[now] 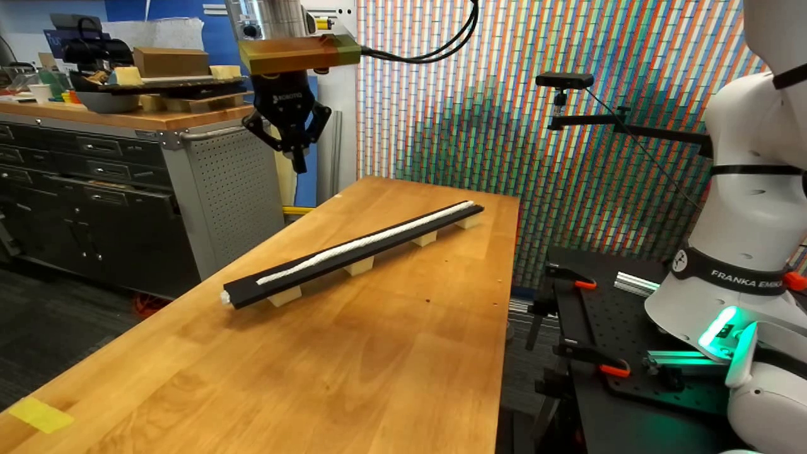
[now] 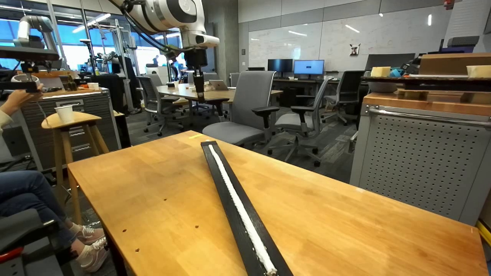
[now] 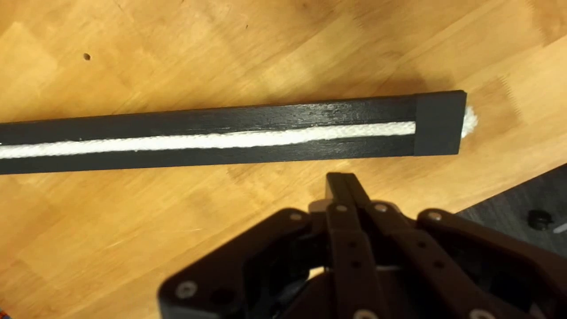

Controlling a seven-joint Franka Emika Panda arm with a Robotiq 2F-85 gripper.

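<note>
A long black bar [image 1: 393,236] with a groove lies diagonally over the table, raised on small pale blocks. A white rope [image 3: 212,140] runs along its groove. At one end the rope passes under a black cap [image 3: 440,123], and a frayed tuft [image 3: 469,122] sticks out beyond it. High above the table, clear of the bar, hangs my gripper [image 1: 299,168]. In the wrist view its fingertips [image 3: 335,183] meet, shut with nothing showing between them, and appear beside the bar's edge near the capped end.
Around the bar the wooden table [image 1: 378,355] is bare except for yellow tape [image 1: 41,415] at a corner. A tool cabinet [image 1: 83,181] stands beyond one edge. In the second exterior view, grey chairs [image 2: 251,105] stand past the table and a person sits at the left.
</note>
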